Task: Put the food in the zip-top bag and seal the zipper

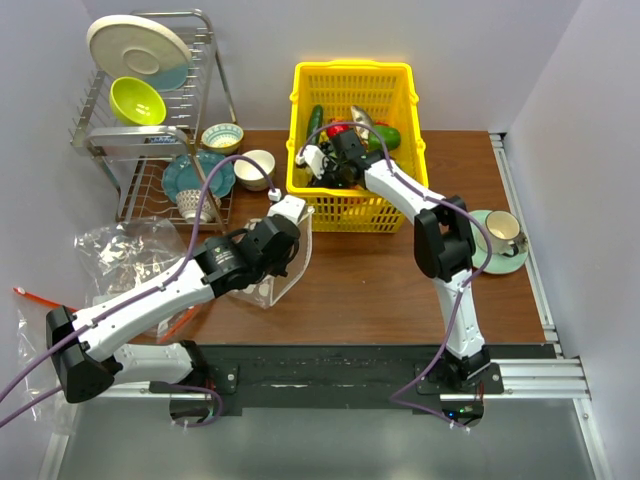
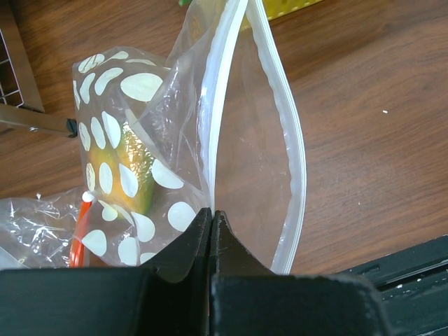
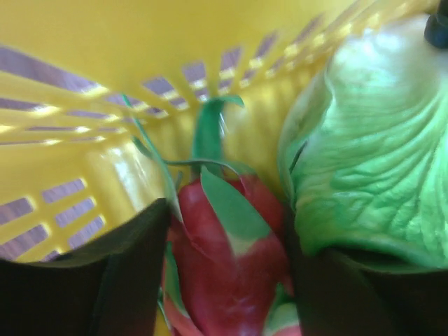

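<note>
A clear zip bag with white spots (image 2: 141, 87) stands with its mouth spread, and something orange and green (image 2: 136, 164) shows inside it. My left gripper is shut on the white zip edge of the bag's mouth. In the right wrist view, a red dragon fruit with green scales (image 3: 227, 280) lies in the yellow basket (image 1: 370, 212). My right gripper is part open around it, a finger (image 3: 133, 269) on either side. Whether both fingers press on the fruit cannot be told. The top view largely hides these fingertips behind the wrist.
Pale green leafy cabbage (image 3: 378, 154) sits close beside the right finger. Other produce, including a cucumber (image 1: 315, 120), lies in the basket. A dish rack (image 1: 150, 140) stands left, with empty bags (image 1: 125, 255) before it. A cup (image 1: 502, 230) rests on a saucer at right.
</note>
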